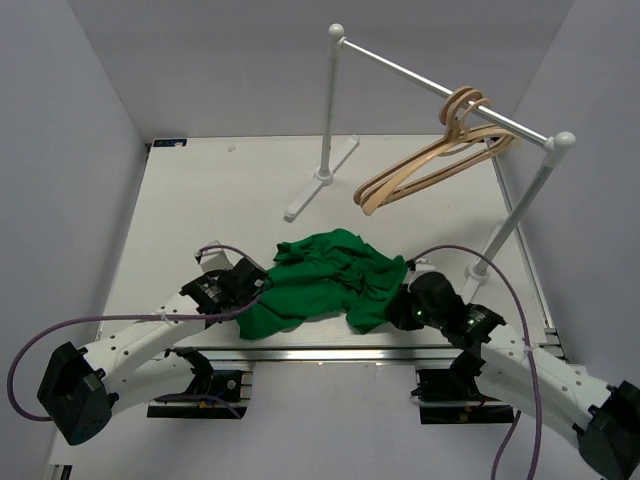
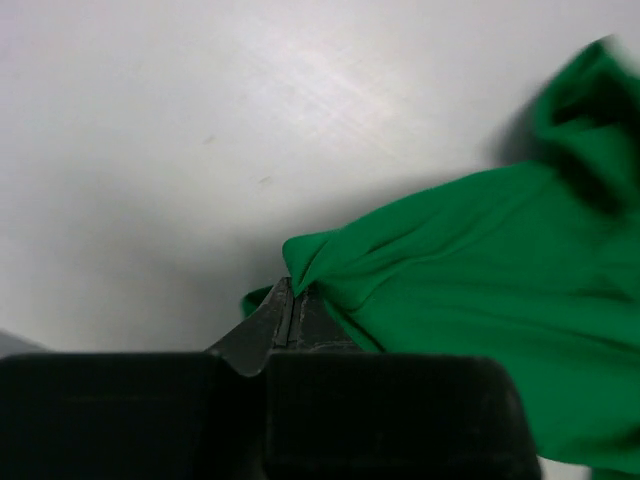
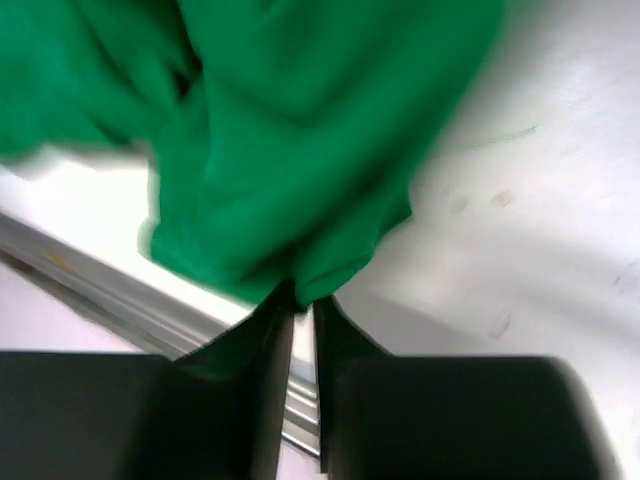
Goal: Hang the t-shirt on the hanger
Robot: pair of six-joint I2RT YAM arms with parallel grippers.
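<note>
The green t-shirt (image 1: 330, 280) lies crumpled and stretched sideways on the table between both arms. At its left end, my left gripper is shut on a pinched fold of the fabric. My right gripper is at the opposite end, a corner of the shirt at its fingertips; that view is blurred, and how firmly the fingers close on it is unclear. Several wooden hangers (image 1: 430, 160) hang from the white rail above and behind the shirt.
The rack's white posts (image 1: 330, 110) stand at the back and right, with feet on the table. The table (image 1: 200, 190) is clear at the back left. A metal rail runs along the front edge.
</note>
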